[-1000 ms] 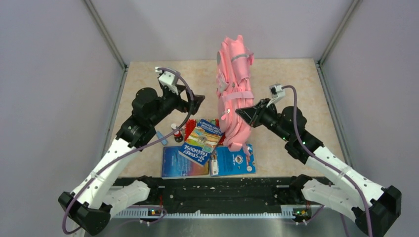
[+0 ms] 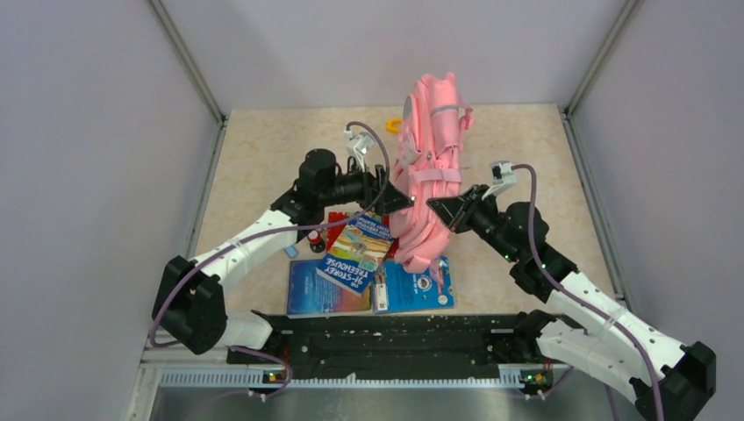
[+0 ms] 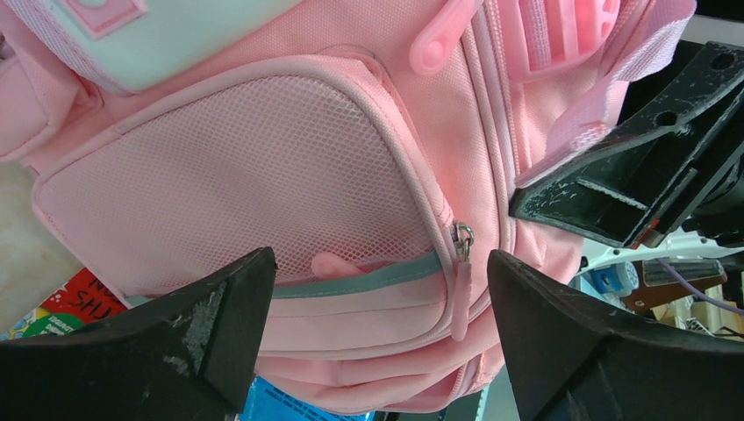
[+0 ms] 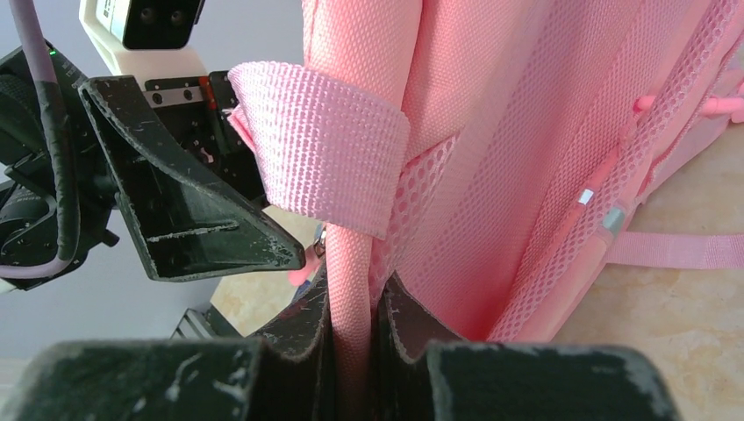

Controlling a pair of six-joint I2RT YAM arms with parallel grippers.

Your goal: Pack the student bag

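A pink backpack (image 2: 430, 132) stands in the middle, over several books. My left gripper is open at its side, facing a mesh pocket (image 3: 237, 175) and a hanging zipper pull (image 3: 461, 303). My right gripper is shut on the pink fabric edge of the backpack, below a velcro strap (image 4: 320, 145); in the top view it is at the bag's right side, close to my left gripper.
Books (image 2: 329, 294) lie along the front edge and under the bag. A small bottle (image 2: 316, 243), a blue item (image 2: 289, 250) and a yellow object (image 2: 393, 124) lie nearby. The mat's outer sides are clear.
My left gripper has moved right, up to the backpack's side. The bag and my right gripper have shifted slightly right and toward the front since a second ago.
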